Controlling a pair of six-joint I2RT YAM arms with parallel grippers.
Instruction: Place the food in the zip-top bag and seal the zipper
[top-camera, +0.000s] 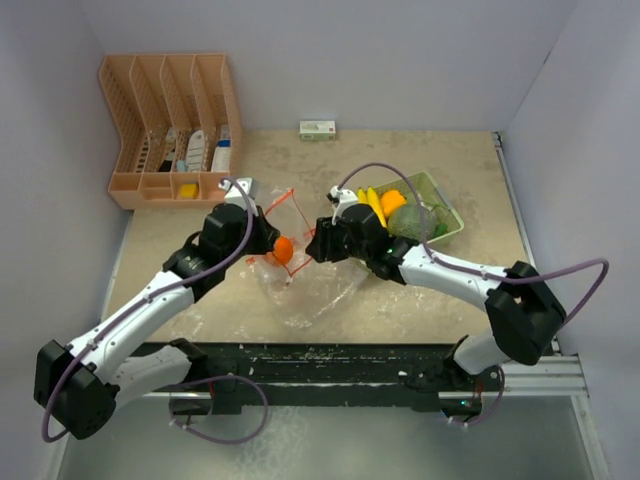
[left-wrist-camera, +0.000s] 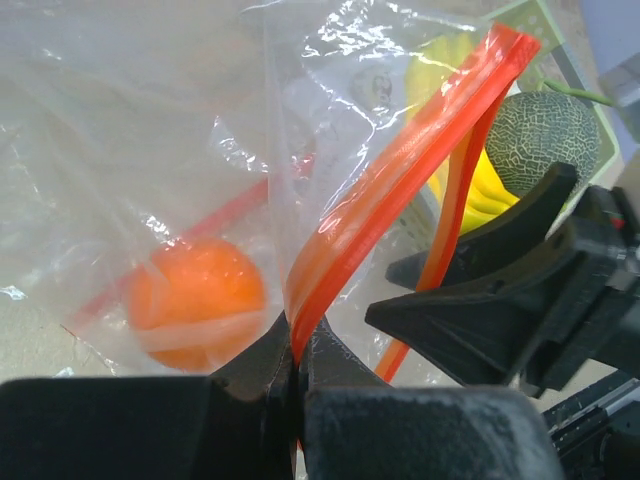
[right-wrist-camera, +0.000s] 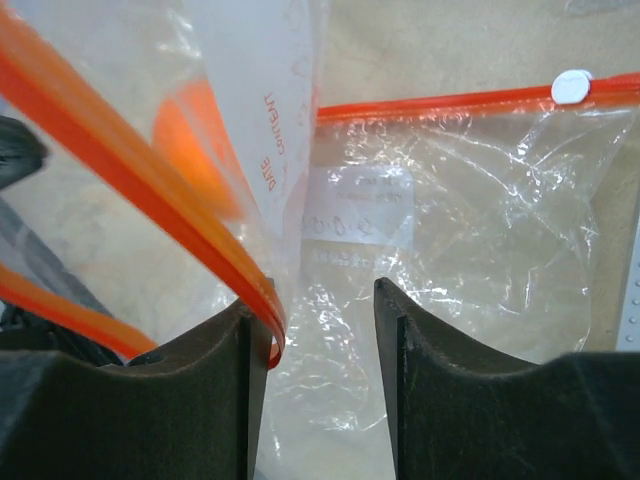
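Observation:
In the left wrist view, the clear zip top bag has an orange-red zipper rim running down between the fingertips of my left gripper, which is shut on it. An orange fruit shows through the bag's film, just left of those fingertips. From above, the orange lies between my two grippers. My right gripper stands open, its fingers apart. The other zipper strip passes against its left finger, with no strip spanning the gap.
A green basket at the right holds bananas, another orange fruit and a melon. A tan divided rack stands at back left, a small box at the back. The front table is mostly clear.

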